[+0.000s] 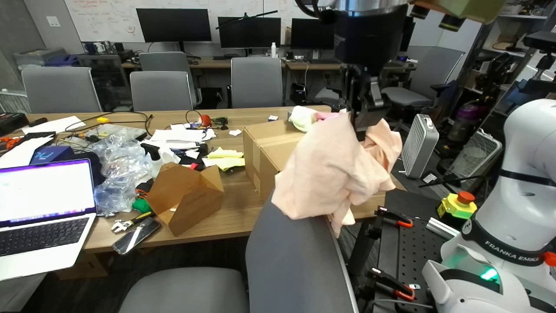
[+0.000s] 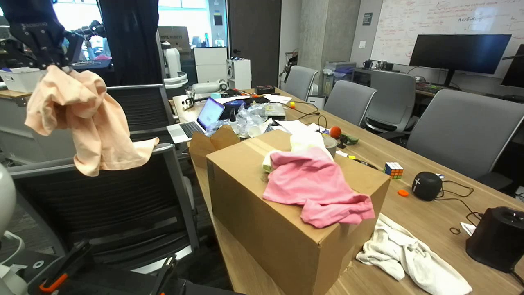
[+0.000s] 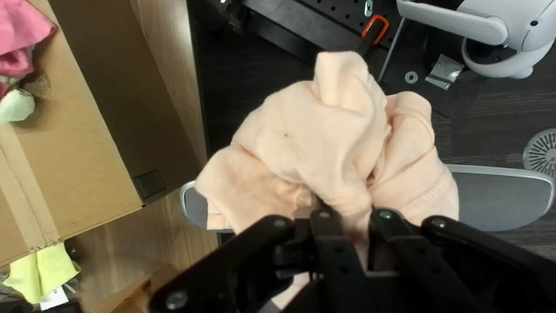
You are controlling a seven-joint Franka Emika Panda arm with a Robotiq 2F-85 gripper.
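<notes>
A crumpled peach cloth (image 1: pixel 331 164) hangs from my gripper (image 1: pixel 359 122), whose fingers are shut on it. In exterior view 2 the peach cloth (image 2: pixel 91 118) dangles at the far left, over or near the chair back (image 2: pixel 113 206) and apart from the box. Looking down in the wrist view, the peach cloth (image 3: pixel 323 141) is bunched between the fingers of the gripper. A large cardboard box (image 2: pixel 260 221) stands on the table, with a pink cloth (image 2: pixel 319 182) draped over its top. Part of a pale cloth (image 2: pixel 307 140) shows behind the pink one.
A white cloth (image 2: pixel 412 255) lies on the table beside the box. Left of the box in exterior view 1 are an open brown carton (image 1: pixel 185 195), a yellow cloth (image 1: pixel 225 159) and a laptop (image 1: pixel 47 208). The grey chair back (image 1: pixel 292 255) stands close below the hanging cloth.
</notes>
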